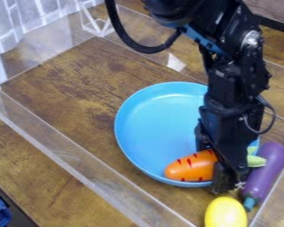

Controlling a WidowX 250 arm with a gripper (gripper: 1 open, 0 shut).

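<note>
My black gripper [224, 164] is low over the right side of a blue plate [151, 122], its fingertips down at an orange toy carrot [187, 168] lying in the plate. The fingers cover part of the carrot, whose green top shows to their right. Whether they are closed on it I cannot tell.
A purple toy eggplant [265, 173] lies right of the plate and a yellow oval toy [224, 215] below it, near my gripper. The wooden surface [61, 89] to the left is clear, within transparent walls.
</note>
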